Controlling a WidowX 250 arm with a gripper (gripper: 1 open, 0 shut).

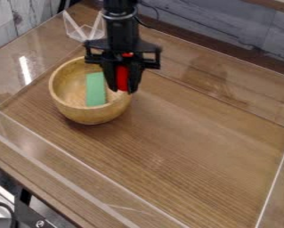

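The black gripper [123, 64] hangs over the right part of a tan wooden bowl [89, 109], with a red object [126, 75] between or just below its fingers. Whether the fingers grip it cannot be told. A green block [94, 87] stands inside the bowl at the left. The arm hides part of the bowl's back rim.
The wooden table [180, 160] is clear to the right and in front. A clear plastic object [82, 27] sits at the back left by a pale wall. Cables lie at the bottom left.
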